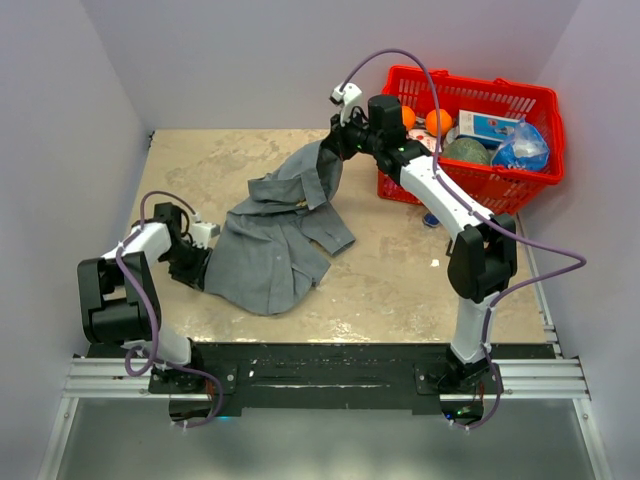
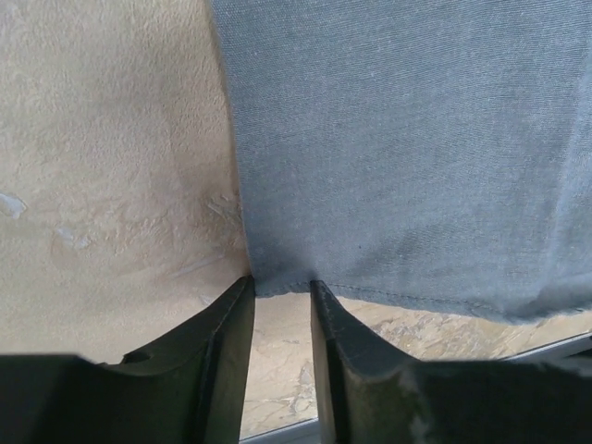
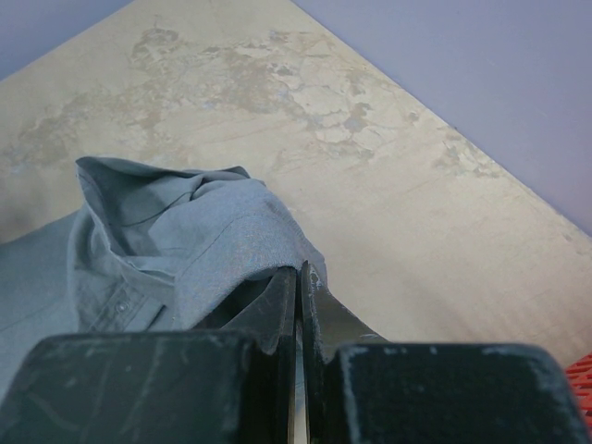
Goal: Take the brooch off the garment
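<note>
A grey garment (image 1: 265,255) lies across the table, its far end lifted in folds. On it is a small tan spot (image 1: 301,204), too small in the top view to tell whether it is the brooch. At the garment's near left corner, my left gripper stands part open, with the cloth corner (image 2: 277,288) reaching between its fingertips but not pinched. My right gripper is shut on a fold of the raised cloth (image 3: 245,236). No brooch can be made out in either wrist view.
A red basket (image 1: 470,88) holding oranges, a box and a blue bag stands at the back right. Below it lies a small blue item (image 1: 430,220). Bare tabletop (image 1: 390,290) stretches along the front right.
</note>
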